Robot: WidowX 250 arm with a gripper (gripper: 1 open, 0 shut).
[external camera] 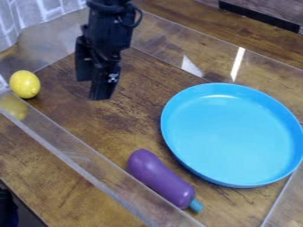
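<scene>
My black gripper (97, 78) hangs over the upper left of the wooden surface, fingers pointing down and open, with nothing visible between them. A yellow object (24, 84), like a lemon, lies at the left, left of the gripper. A purple toy (159, 177) with a teal end, like an eggplant, lies at the bottom centre. A large blue round plate or tray (229, 133) fills the right side.
Clear plastic walls (71, 155) edge the area on several sides. The wood between the yellow object, the purple toy and the blue plate is bare, as is the area behind the plate.
</scene>
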